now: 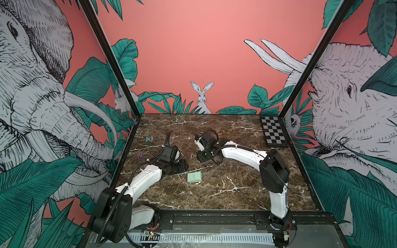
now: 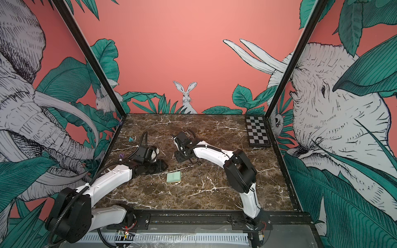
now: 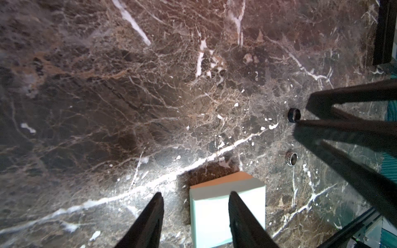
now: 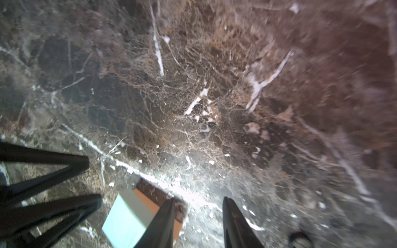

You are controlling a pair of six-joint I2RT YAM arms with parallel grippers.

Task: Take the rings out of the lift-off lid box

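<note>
The small box (image 1: pixel 194 177) lies on the marble table just in front of the two grippers, its mint-green lid up. In the left wrist view, an orange strip of the box (image 3: pixel 225 180) shows along the lid's far edge. A black ring (image 3: pixel 294 115) and a silver ring (image 3: pixel 291 158) lie loose on the table, to the box's right there. My left gripper is open, one finger overlapping the box in view. My right gripper is part open; nothing shows between its fingers, and the box is beside it. The box's inside is hidden.
A checkered board (image 1: pixel 273 131) stands at the back right. A small teal object (image 1: pixel 148 139) and a purple one (image 1: pixel 140 155) lie at the left. Both grippers are close together; the table's right half is mostly clear, apart from the right arm.
</note>
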